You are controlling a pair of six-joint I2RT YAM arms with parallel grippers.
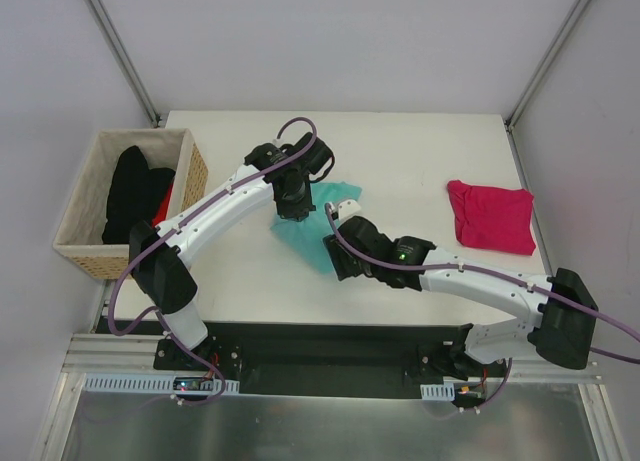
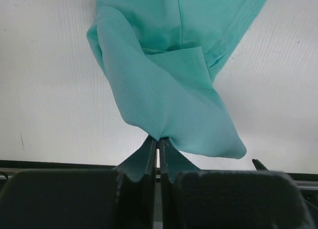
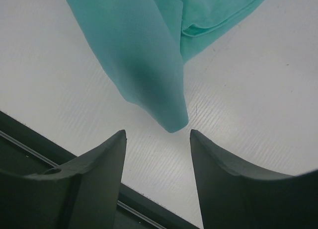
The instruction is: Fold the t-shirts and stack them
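Note:
A teal t shirt (image 1: pixel 310 243) lies bunched in the middle of the white table, with a folded-over flap on top in both wrist views. My left gripper is shut on a pinch of the teal cloth at the flap's near edge. My right gripper stands open just short of the flap's tip (image 3: pixel 174 122), nothing between its fingers. A red t shirt (image 1: pixel 492 217) lies folded flat at the table's right.
A wicker basket (image 1: pixel 75 231) at the left holds black and red cloth. The table's back and upper right are clear. The front edge of the table (image 1: pixel 260 316) is in sight in both wrist views.

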